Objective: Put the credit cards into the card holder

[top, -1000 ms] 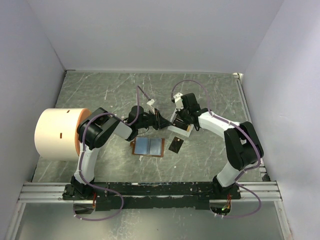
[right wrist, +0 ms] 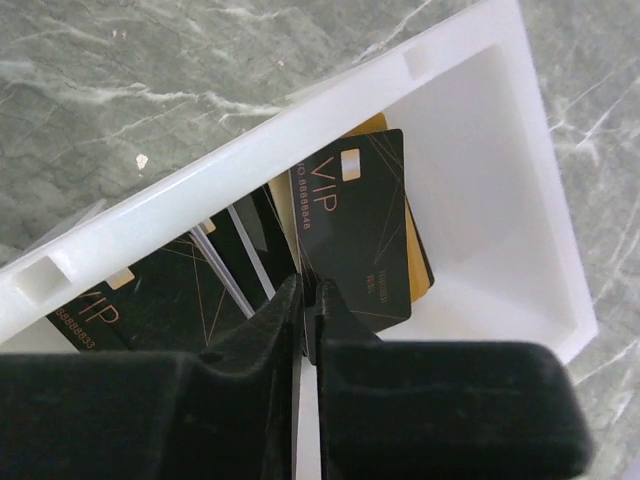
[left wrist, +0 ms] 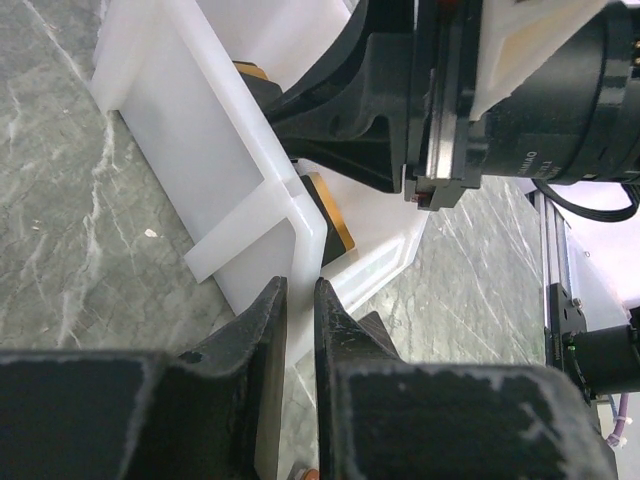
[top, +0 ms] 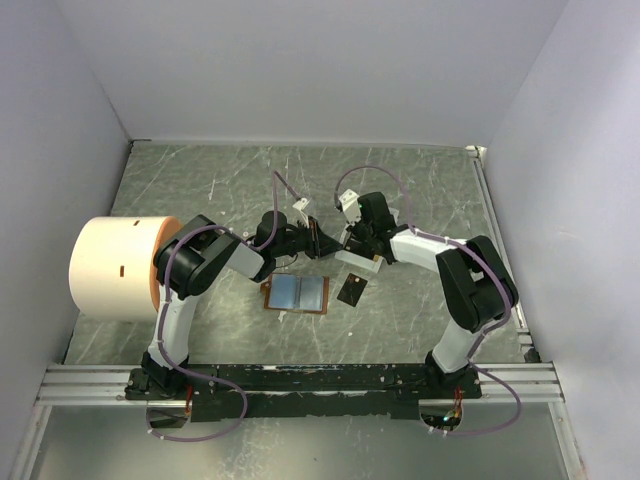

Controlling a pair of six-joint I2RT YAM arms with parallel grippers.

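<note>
A white box (left wrist: 258, 140) is tilted in the left wrist view, with my left gripper shut on its rim. Inside it lie several black and gold cards; a black VIP card (right wrist: 352, 225) rests on top of others in the right wrist view. My right gripper reaches into the box, tips close together at that card's left edge; whether they grip it is unclear. The open card holder (top: 297, 293), brown with two pale panels, lies on the table in front of the left arm.
A dark card-sized piece (top: 352, 290) lies flat on the table right of the card holder. At the far left stands a large white cylinder (top: 120, 268). Both arms meet closely over the box; the table (top: 430, 320) to the front right is bare.
My right gripper has shifted a little left and swung over the box, covering more of it. The left arm, box and card holder look unchanged.
</note>
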